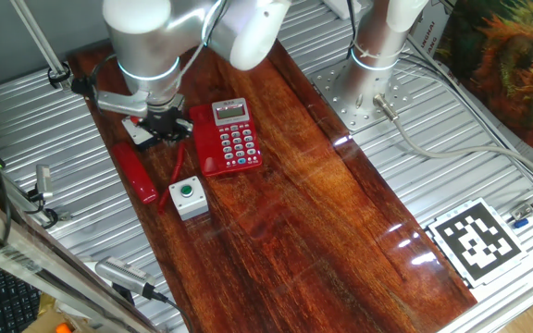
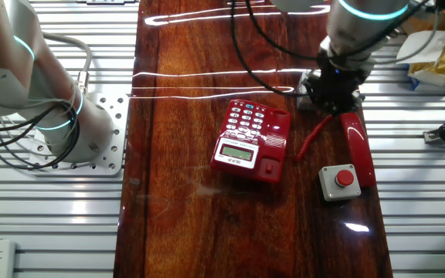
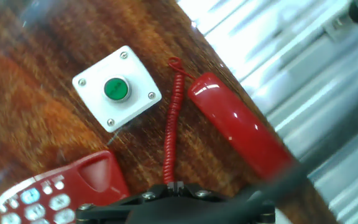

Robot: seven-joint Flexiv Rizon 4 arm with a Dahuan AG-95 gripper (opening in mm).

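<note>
My gripper (image 1: 169, 129) hangs at the phone's left in exterior view 1, partly covering the red-button box (image 1: 138, 134). At the bottom of the wrist view, the gripper looks shut, its fingertips together with nothing seen between them. The red phone base (image 1: 225, 148), with keypad and small display, lies on the wooden board. Its handset (image 1: 135, 172) lies off the base near the board's edge, with the coiled cord (image 3: 173, 127) beside it. A white box with a green button (image 3: 117, 90) sits near the handset. The red button (image 2: 344, 177) shows clearly in exterior view 2.
The wooden board (image 1: 294, 222) is clear across its middle and near end. Ribbed metal table (image 1: 35, 120) surrounds it. A printed marker (image 1: 477, 242) lies at the board's right corner. The arm's base plate (image 2: 103, 131) stands beside the board.
</note>
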